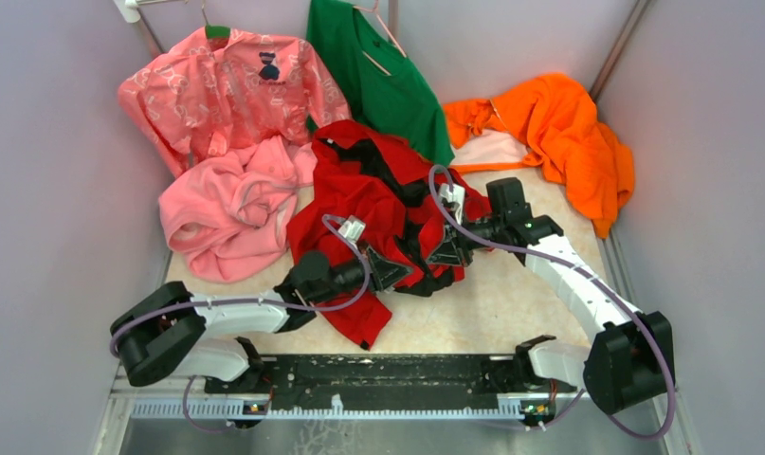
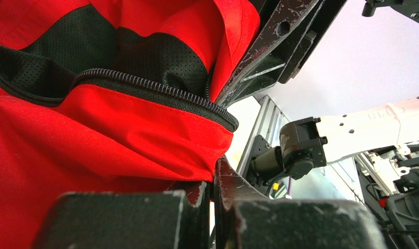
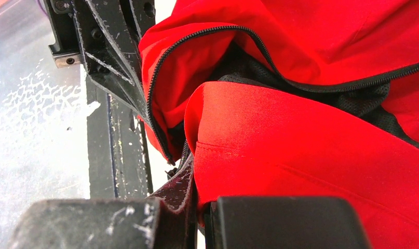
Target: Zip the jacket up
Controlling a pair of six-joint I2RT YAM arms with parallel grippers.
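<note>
The red jacket lies spread on the table with its front open and black mesh lining showing. Along one front edge runs a dark zip, its teeth bare in the left wrist view. Just below that edge my left gripper is shut on a fold of the red cloth near the hem corner. My right gripper is likewise shut, with the red front panel running in between its fingers. Another stretch of open zip curves behind that panel. No slider can be made out in either wrist view.
A pink jacket and a green garment hang behind. Pink cloth lies left, an orange garment at back right. The table's front right is bare. Both grippers stand close together.
</note>
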